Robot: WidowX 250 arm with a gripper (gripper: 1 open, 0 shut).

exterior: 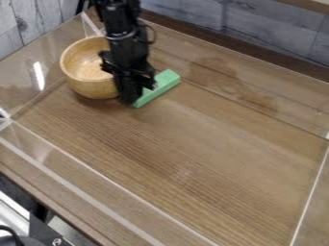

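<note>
My black gripper (129,94) reaches down from the top left, its lower end at the right side of a yellow-tan bowl (80,56), between the bowl and a green block (158,86). The green block lies flat on the wooden table, slanting beside the gripper. The fingertips are dark and small, and whether anything is between them is hard to make out; the gripper looks shut.
The wooden table (218,163) is clear across its middle, right and front. A pale wall edge runs along the top right, and dark cables show at the bottom left corner.
</note>
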